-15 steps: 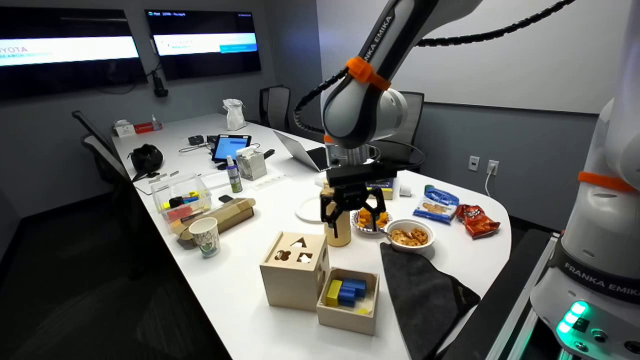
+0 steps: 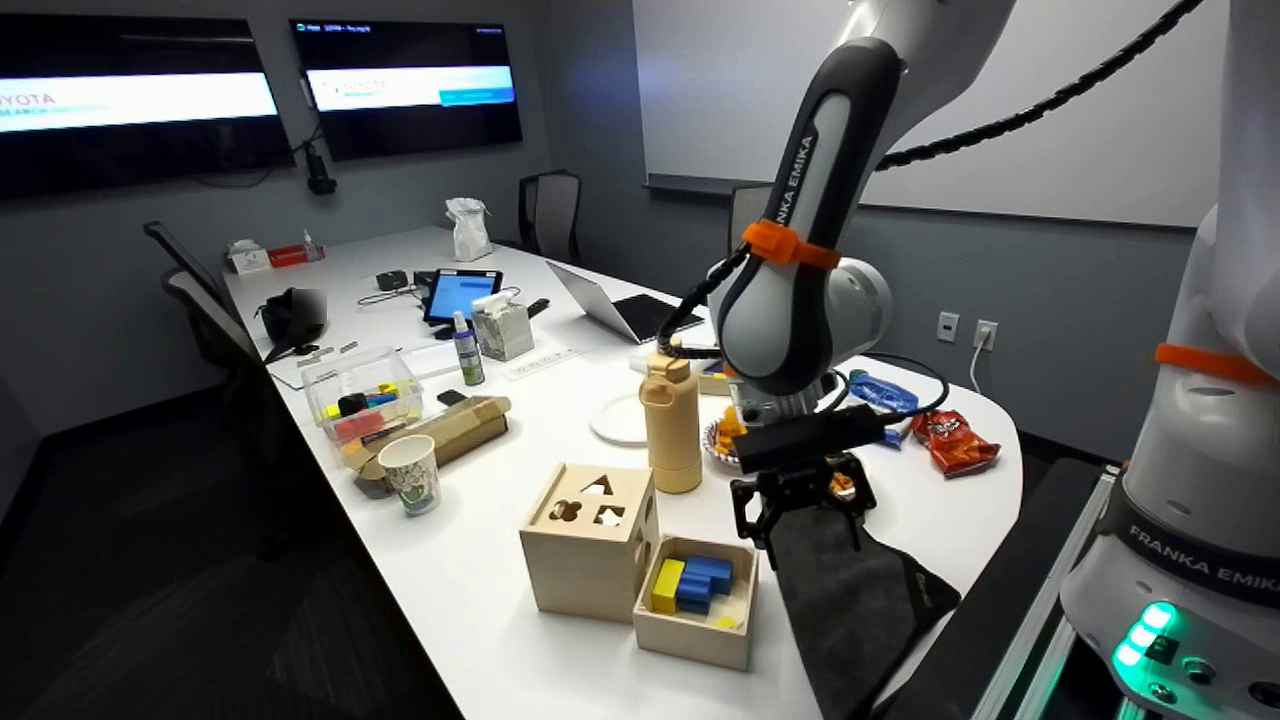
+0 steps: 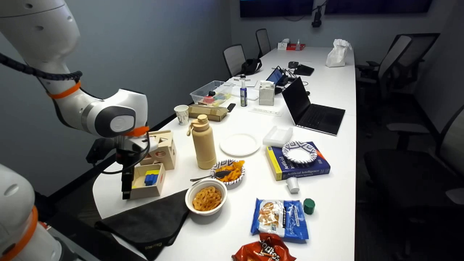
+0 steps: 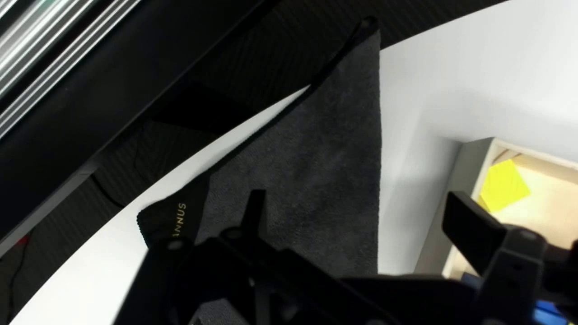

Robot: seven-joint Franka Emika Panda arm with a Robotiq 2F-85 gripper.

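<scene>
My gripper (image 2: 818, 552) hangs open above the dark cloth (image 4: 319, 162), with nothing between its fingers. One finger (image 4: 471, 222) overlaps the edge of the small wooden tray (image 2: 693, 646) in the wrist view. Inside that tray lie blue blocks (image 2: 708, 574), a yellow block (image 2: 668, 586) and a flat yellow piece (image 4: 504, 186). Against it stands the wooden shape-sorter box (image 2: 576, 564), with cut-out holes on top. The cloth lies flat along the table's curved edge, a black label on one corner.
A tan bottle (image 3: 203, 143), a bowl of orange food (image 3: 235, 173) and a white bowl of pretzels (image 3: 206, 199) stand near the cloth. Snack bags (image 3: 278, 219), a book (image 3: 300, 167) and a laptop (image 3: 319, 114) lie farther along. Bare table shows around the white plate (image 3: 240, 145).
In exterior view 1, my gripper has moved right and down, from in front of the bottle to over the cloth. It remains open, and the objects on the table look unmoved.
</scene>
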